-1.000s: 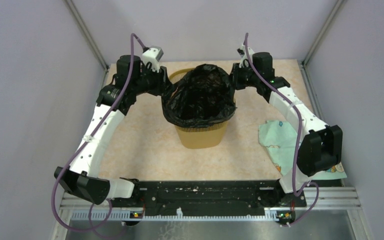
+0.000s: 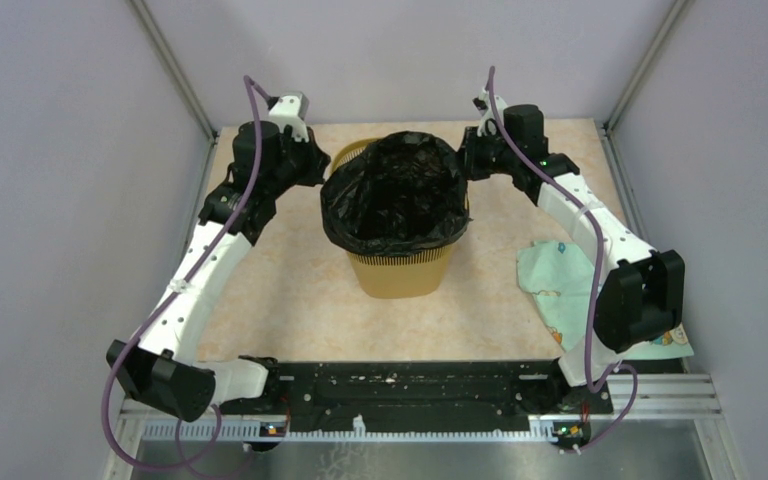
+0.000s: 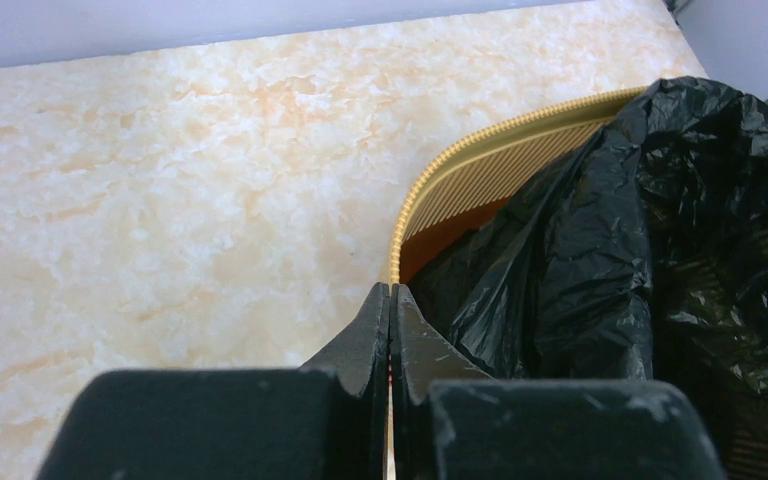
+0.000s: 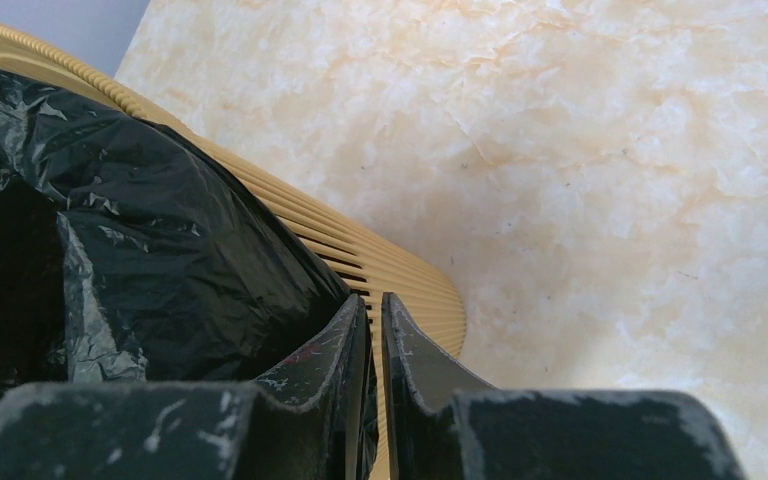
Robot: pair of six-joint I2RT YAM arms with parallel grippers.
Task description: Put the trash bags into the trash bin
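Note:
A black trash bag [image 2: 400, 190] lies spread open in the tan bin [image 2: 400, 278], draped over its front and right rim. The bin's rim at the back left [image 3: 480, 140] is bare, and the bag [image 3: 585, 270] sags inside it there. At the left rim, my left gripper is shut with nothing between its fingers. My right gripper is shut at the right side, against the bag's edge [image 4: 290, 270]; only a narrow slit with tan bin wall behind it shows between its fingers, and whether any film is pinched cannot be told.
A mint-green patterned cloth [image 2: 560, 280] lies at the right of the table, partly under the right arm. Bare marbled tabletop [image 2: 290, 310] surrounds the bin in front and at both sides. Grey walls stand at the left, right and back.
My left gripper has moved left, away from the bag's left edge. The bag and bin have shifted slightly left. The right arm has stayed in place.

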